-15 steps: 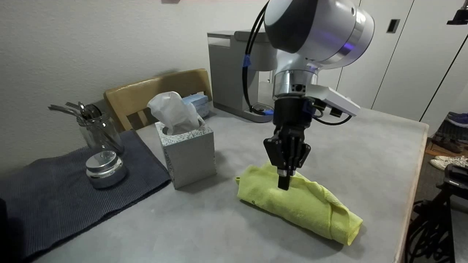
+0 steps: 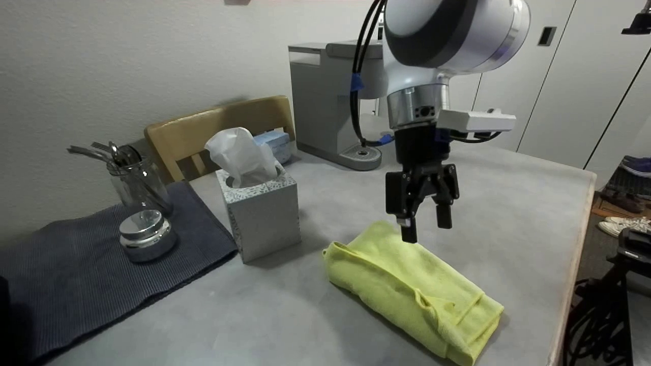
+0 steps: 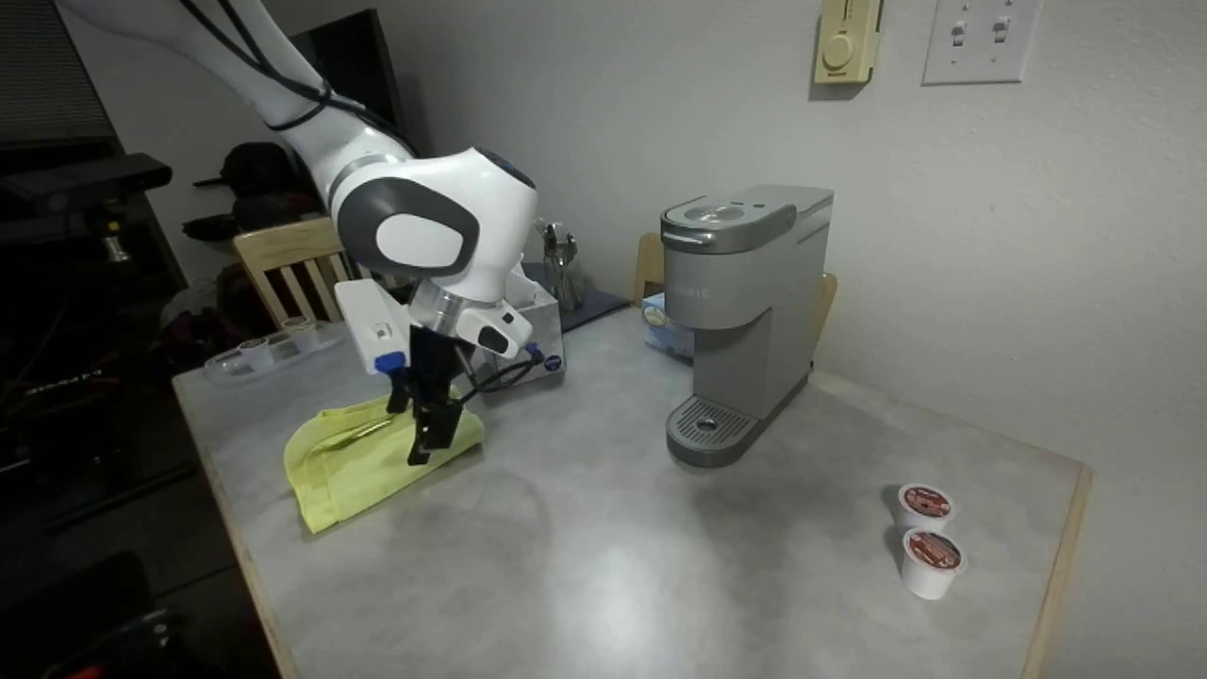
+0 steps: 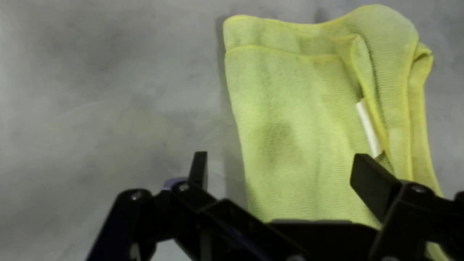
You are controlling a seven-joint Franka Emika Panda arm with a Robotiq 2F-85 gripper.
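Observation:
A yellow cloth [image 2: 406, 274] lies loosely folded on the grey table, its near side doubled over in a thick fold. In the wrist view the cloth [image 4: 295, 126] shows a small white tag [image 4: 368, 128] beside a raised fold on the right. My gripper [image 2: 427, 230] stands open just above the cloth's far edge, nothing between its fingers. In the wrist view one finger [image 4: 199, 169] is over bare table and the other finger [image 4: 374, 185] over the cloth. From the second exterior view, the gripper [image 3: 416, 432] appears in front of the cloth [image 3: 368, 462].
A tissue box [image 2: 268, 219] stands left of the cloth, near a dark blue mat [image 2: 67, 274] with a jar of utensils [image 2: 137, 180] and a silver-lidded container [image 2: 146, 237]. A coffee maker [image 3: 741, 328] stands behind. Two coffee pods [image 3: 930, 566] sit far right. Much of the tabletop is clear.
The gripper has gone from shut to open and moved up and right, away from the cloth's middle. The upper layer of cloth has fallen back, leaving it flatter and wider.

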